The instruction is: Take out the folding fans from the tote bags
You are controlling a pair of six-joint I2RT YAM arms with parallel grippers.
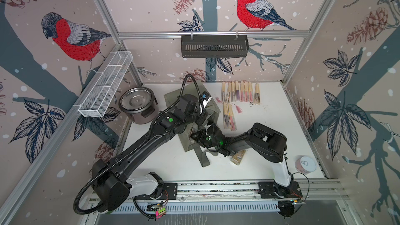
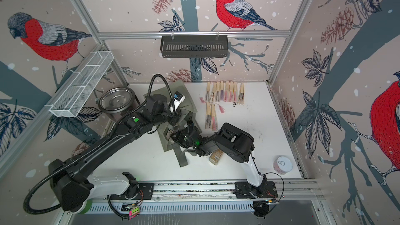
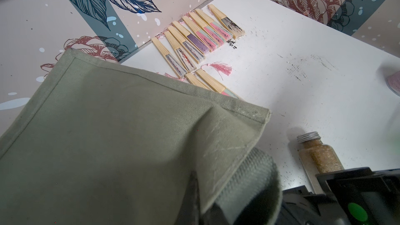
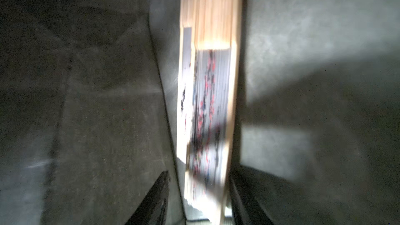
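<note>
An olive tote bag (image 1: 175,100) lies on the table's back left. My left gripper is at its raised upper fabric, shut; the fabric covers much of the left wrist view. Inside the bag, two or more folded fans (image 4: 210,95) with pale wood and printed edges stand along the middle of the right wrist view. My right gripper reaches into the bag, fingers apart on either side of the nearest fan's lower end, part open; contact is unclear. Several folded fans (image 1: 240,92) lie in a back row on the table, with others (image 1: 229,116) below them.
A steel pot (image 1: 137,104) stands at the left. A spice jar (image 3: 320,156) lies or stands near my right arm; a pink can (image 1: 305,164) is at the front right. The table's right half (image 1: 275,120) is mostly clear. Racks hang on the left and back walls.
</note>
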